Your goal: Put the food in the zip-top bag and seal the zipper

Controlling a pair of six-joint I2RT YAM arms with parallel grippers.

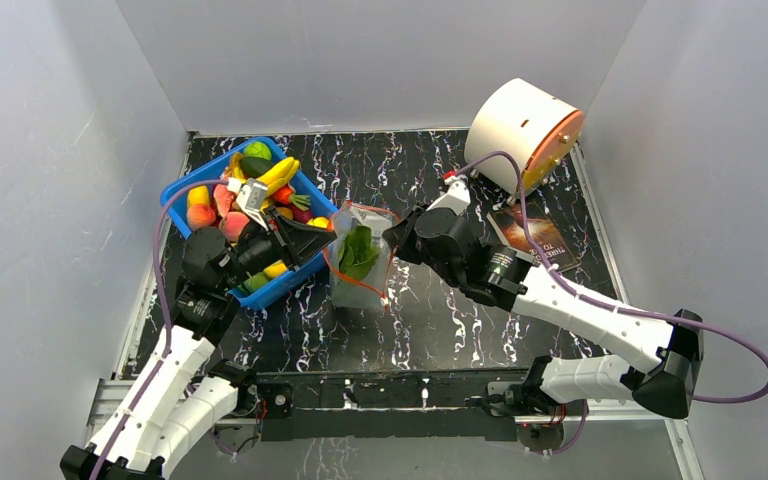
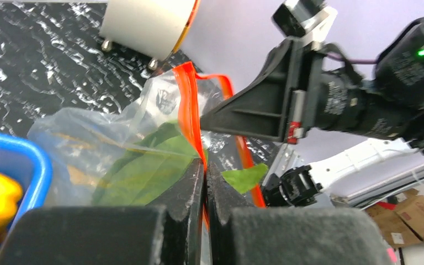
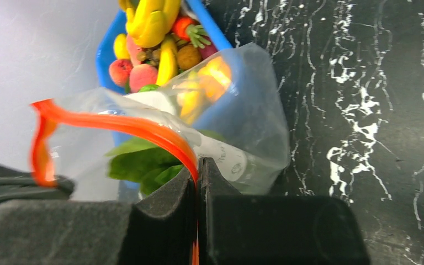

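A clear zip top bag [image 1: 360, 285] with an orange zipper edge and green leafy food [image 1: 358, 250] inside hangs between my grippers. My left gripper [image 1: 328, 236] is shut on one side of the bag's orange rim [image 2: 190, 105]. My right gripper [image 1: 392, 236] is shut on the opposite side of the rim [image 3: 143, 127]. In both wrist views the rim runs into the closed fingertips, with the bag's mouth apart between them and the leaves visible through the plastic.
A blue basket [image 1: 175, 195] full of toy fruit and vegetables stands at the left, behind the left arm. A white cylinder [image 1: 505, 130] lies at the back right beside a book [image 1: 540, 235]. The table's back middle and front right are clear.
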